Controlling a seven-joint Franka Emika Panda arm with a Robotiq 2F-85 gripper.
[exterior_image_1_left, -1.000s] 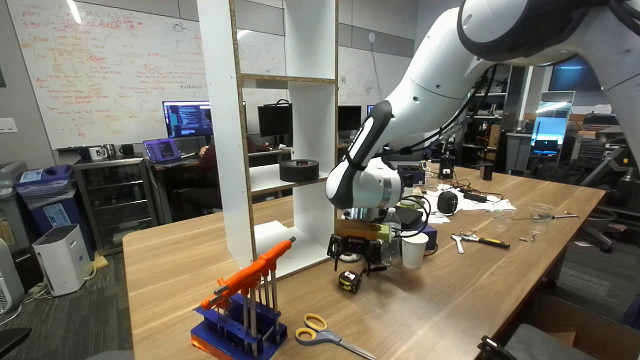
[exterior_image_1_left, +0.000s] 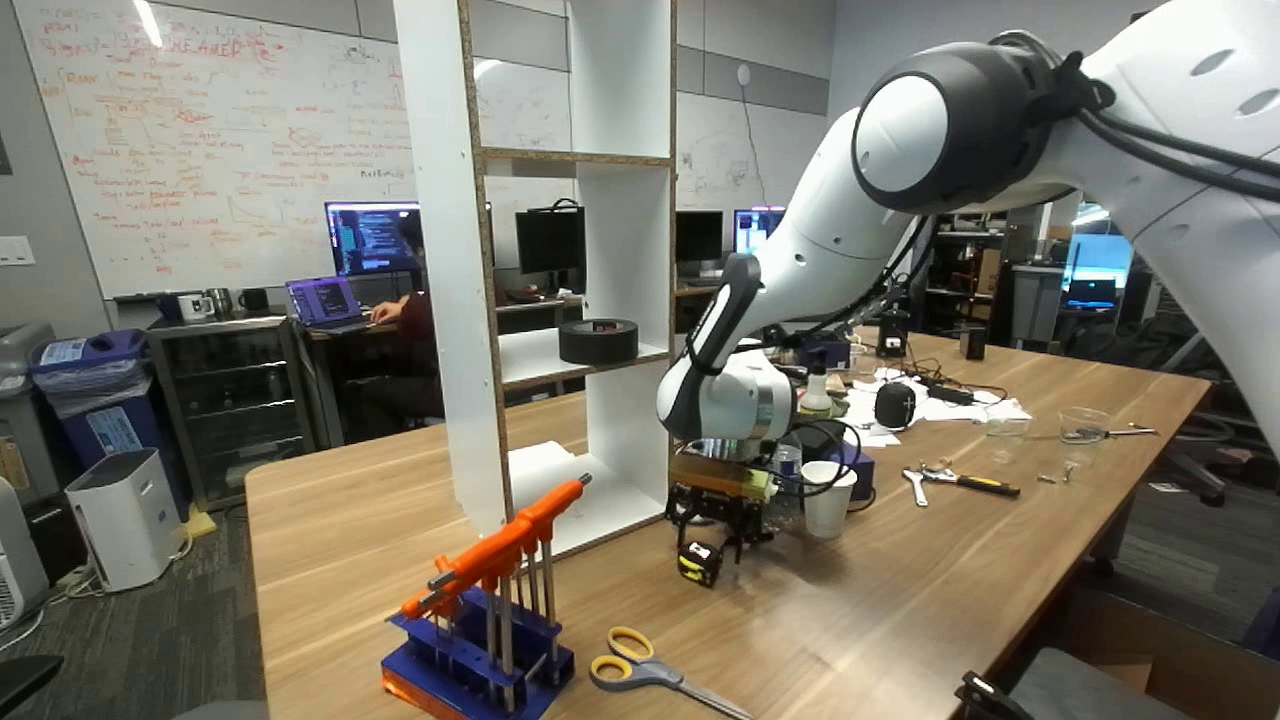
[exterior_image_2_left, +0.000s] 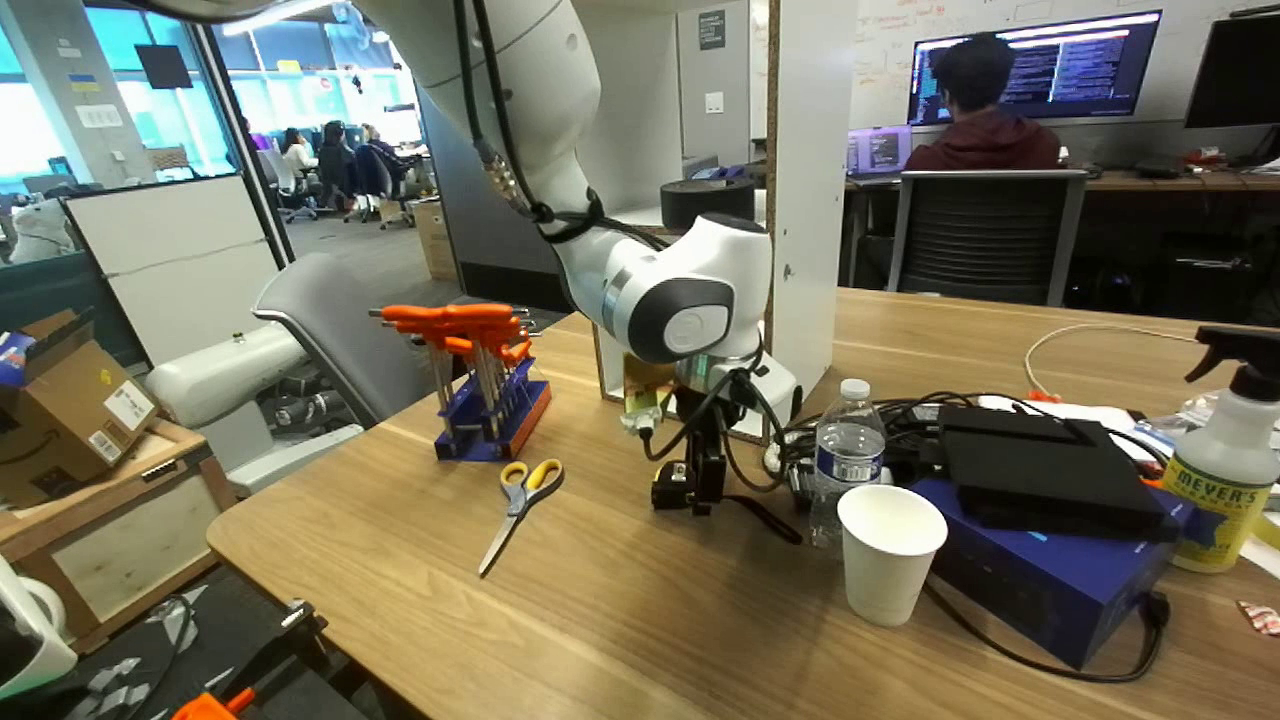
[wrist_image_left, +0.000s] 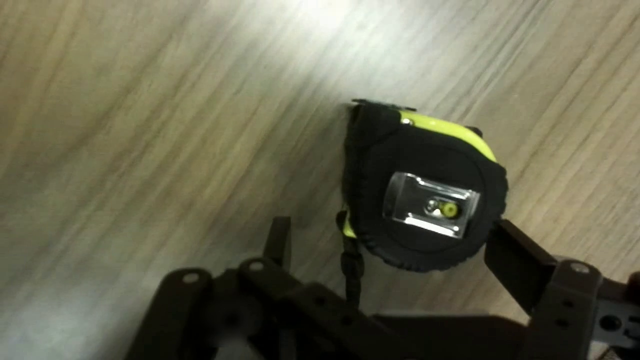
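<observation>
A black and yellow tape measure (wrist_image_left: 426, 186) lies on the wooden table, its clear window facing up and a black strap trailing from its lower left. My gripper is open over it. In the wrist view the right finger (wrist_image_left: 519, 258) comes up against the near right edge of the tape measure, though whether they touch I cannot tell. A clear gap separates the left finger (wrist_image_left: 279, 243) from its other side. From the first exterior view, the tape measure (exterior_image_1_left: 698, 564) sits just below and in front of the gripper (exterior_image_1_left: 713, 542).
Close by stands a white shelf (exterior_image_1_left: 482, 360) with a roll of black tape (exterior_image_1_left: 599, 342) on it. Scissors (exterior_image_2_left: 518, 504) and an orange-handled hex key stand (exterior_image_2_left: 486, 414) occupy the table's end. A bottle (exterior_image_2_left: 847, 456), white cup (exterior_image_2_left: 889, 558) and cables crowd the gripper's other side.
My arm has come down, bringing the gripper lower over the tape measure. The tape measure stays in the same place on the table.
</observation>
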